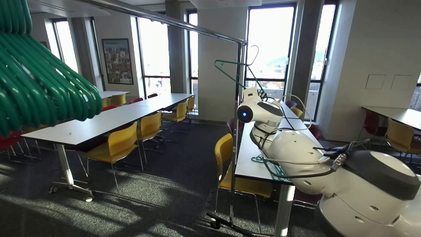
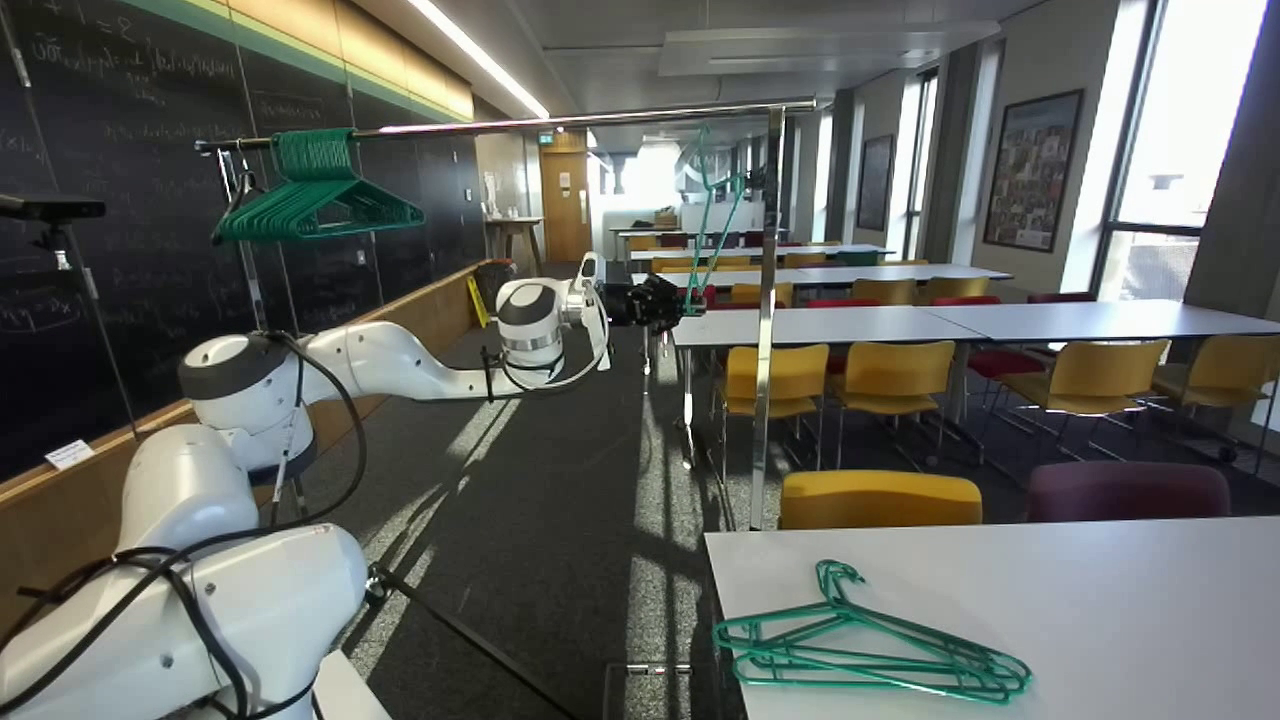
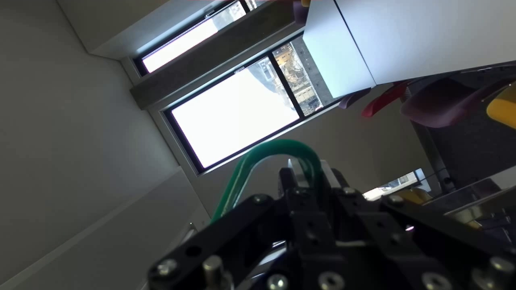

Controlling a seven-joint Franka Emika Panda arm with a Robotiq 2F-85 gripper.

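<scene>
A green plastic hanger (image 1: 229,62) is held up in the air at the end of the arm, its hook upward. My gripper is shut on its tubing; one rounded corner of the hanger (image 3: 285,145) shows over the fingers in the wrist view. In exterior view 2 the gripper (image 2: 686,307) is at the low end of the held hanger (image 2: 702,258), whose body stands steeply tilted. Its hook appears right of the rail's end in exterior view 1 and below the rail in exterior view 2. Contact with the rail cannot be told.
A metal rail (image 2: 480,122) on an upright post (image 2: 763,396) runs beside the arm. Several green hangers (image 2: 314,198) hang bunched at its other end. More green hangers (image 2: 840,610) lie on a white table (image 2: 1140,600). Chairs and tables surround the rack; the rail's middle stretch is bare.
</scene>
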